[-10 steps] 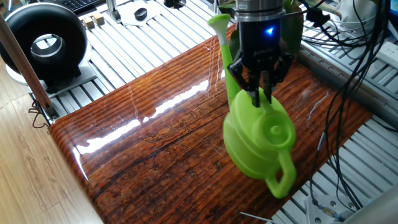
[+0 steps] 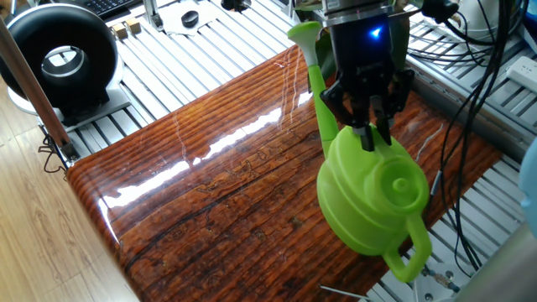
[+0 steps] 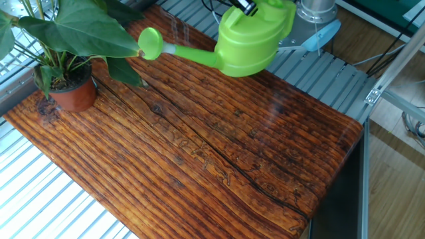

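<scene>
A light green watering can (image 2: 365, 197) hangs from my gripper (image 2: 372, 141) near the table's right side in exterior view 1. The fingers are shut on a narrow part at the can's top, in front of the round lid. Its long spout ends in a round rose (image 3: 151, 43), close to the tip of a large plant leaf in exterior view 2. The can body (image 3: 247, 43) looks raised over the table edge there, though its exact height is hard to tell. Only a bit of the gripper (image 3: 247, 6) shows at the top of that view.
A potted plant (image 3: 76, 96) with broad leaves stands at a corner of the brown wooden table (image 3: 199, 153). Most of the tabletop is bare. Black cables (image 2: 470, 126) hang at the right in exterior view 1. A black ring-shaped object (image 2: 63, 63) stands off the table.
In exterior view 1, my gripper and the watering can have moved to the right and slightly down the picture. The can stays held throughout; the table and surroundings look the same.
</scene>
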